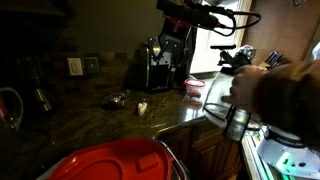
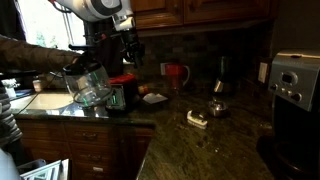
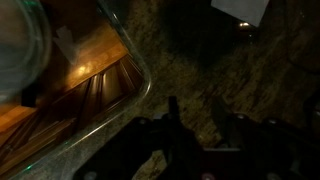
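Observation:
My gripper [image 2: 135, 50] hangs open above the counter, with nothing visible between its fingers. In exterior view 1 the gripper [image 1: 160, 52] is dark and points down near the back wall. The wrist view shows the gripper as dark finger shapes over the stone counter. A clear glass container [image 2: 90, 92] is at the counter's left end, below and left of the gripper; the wrist view catches a clear round vessel [image 3: 20, 45] at its left edge. A small white item [image 2: 197, 119] lies on the open counter, away from the gripper.
A person's blurred arm [image 1: 285, 100] reaches in from the right. A red tray [image 1: 115, 160] occupies the foreground. A metal pot [image 2: 217, 106], a red pitcher [image 2: 177, 78] and a coffee machine [image 2: 293, 85] stand on the counter [image 2: 210, 155], whose front middle is clear.

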